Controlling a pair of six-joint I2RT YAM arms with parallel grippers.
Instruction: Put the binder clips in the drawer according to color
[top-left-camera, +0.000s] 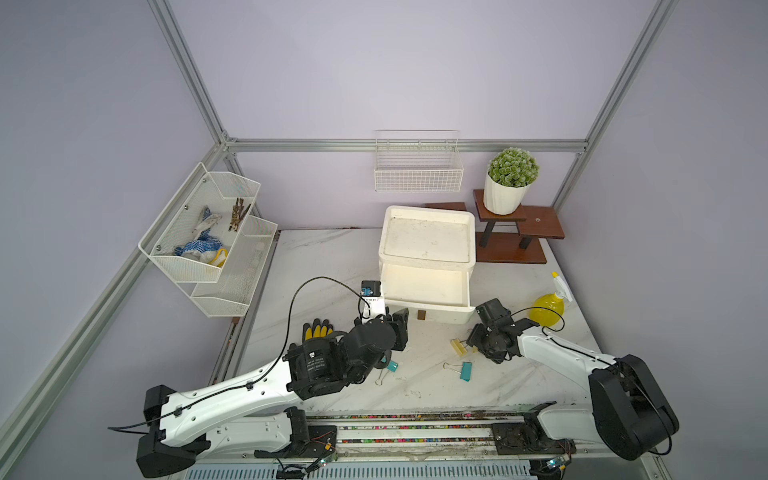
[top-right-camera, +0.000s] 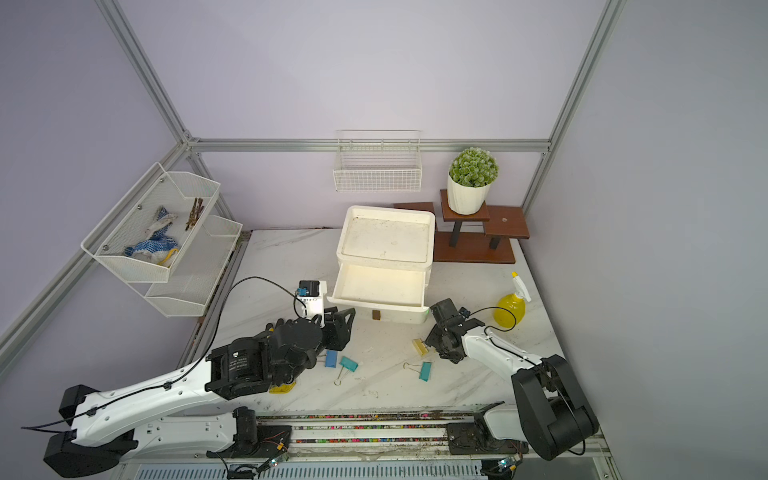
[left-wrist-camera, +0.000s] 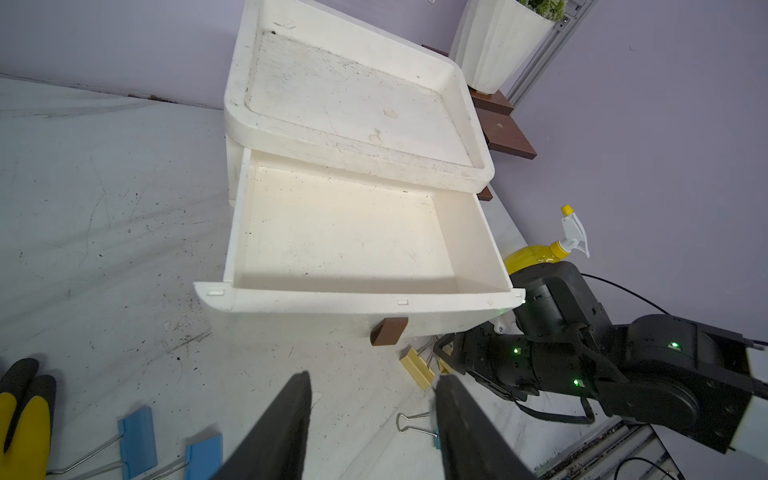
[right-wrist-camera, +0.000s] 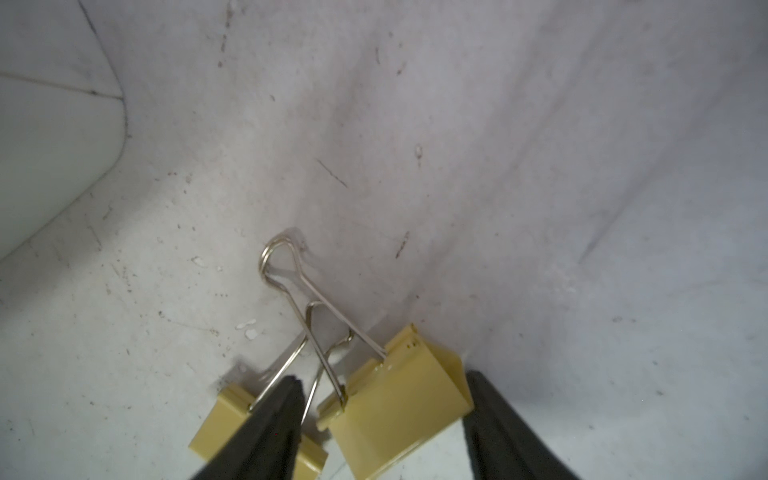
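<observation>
The white drawer (left-wrist-camera: 344, 232) stands pulled out and empty under its cabinet top (left-wrist-camera: 352, 92). In the right wrist view my right gripper is open around a yellow binder clip (right-wrist-camera: 400, 408), its right finger at the clip's corner. A second yellow clip (right-wrist-camera: 220, 424) lies beside it, partly behind the left finger. In the left wrist view my left gripper hangs open and empty in front of the drawer. Two blue clips (left-wrist-camera: 139, 444) (left-wrist-camera: 205, 456) lie on the table at lower left. A teal clip (top-left-camera: 465, 371) lies in front of the yellow ones, another (top-right-camera: 349, 364) near my left arm.
Black-yellow gloves (top-left-camera: 318, 329) lie on the left side of the table. A yellow spray bottle (top-left-camera: 547, 308) stands beyond my right arm. Behind it is a brown shelf (top-left-camera: 512, 248) with a potted plant (top-left-camera: 505, 196). Table left of the cabinet is otherwise bare.
</observation>
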